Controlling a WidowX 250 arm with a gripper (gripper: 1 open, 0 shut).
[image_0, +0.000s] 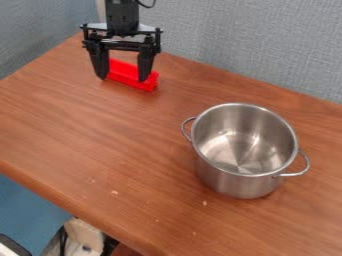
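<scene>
My black gripper (122, 62) hangs at the back left of the wooden table, its two fingers apart. Just beneath and behind them lies a red bar-shaped block (134, 80), partly hidden by the fingers. A steel pot (243, 172) with two side handles stands empty on the right half of the table.
The wooden table (100, 150) is bare across its middle and front left. Grey walls border it at the back and left. Blue floor and some small items show below its front left edge.
</scene>
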